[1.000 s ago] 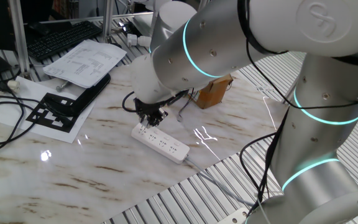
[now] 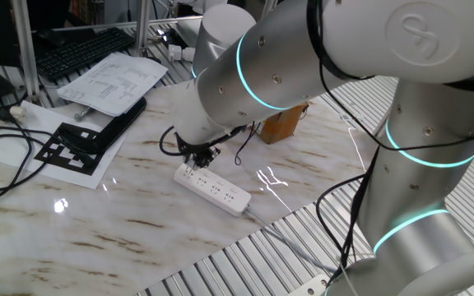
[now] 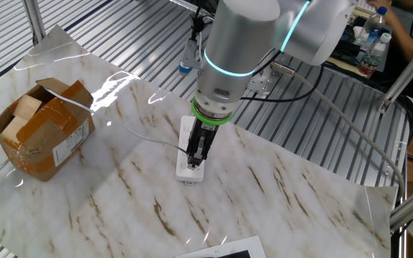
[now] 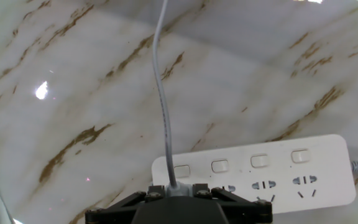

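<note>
A white power strip (image 4: 316,165) with a row of switches and sockets lies on the marbled table. My gripper is over the strip's end socket, the end away from its own cord. Its fingers (image 4: 156,192) are closed around a grey plug (image 4: 178,188), from which a thin grey cable (image 4: 161,93) runs off across the table. In exterior view 2 the gripper (image 3: 193,162) points down at the strip (image 3: 183,172). The plug's prongs are hidden, so I cannot tell how far they sit in the socket.
An open cardboard box (image 3: 70,140) stands on the table, with the thin cable passing over it. A marker sheet (image 2: 72,156), a black object and papers (image 2: 113,82) lie at the far left in exterior view 1. Bare table surrounds the strip.
The arm has shifted slightly left and the hand has tilted a little. The gripper stays at the same end of the strip, and the strip appears not to have moved.
</note>
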